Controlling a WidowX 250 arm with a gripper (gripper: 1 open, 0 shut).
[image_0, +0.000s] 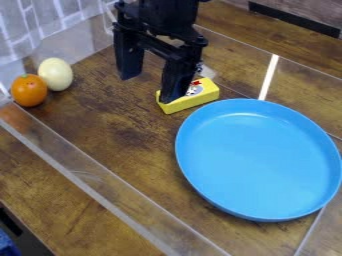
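Note:
My black gripper hangs open over the upper middle of the table, its two fingers apart. Behind its right finger is a yellow box with a small printed picture, partly hidden by the gripper. A blue plate lies at the right. An orange and a white egg-shaped object sit at the left, apart from the gripper.
The wooden table is clear in the middle and front left. Clear plastic edges run along the left side and lower left. A white strip lies at the upper right, behind the plate.

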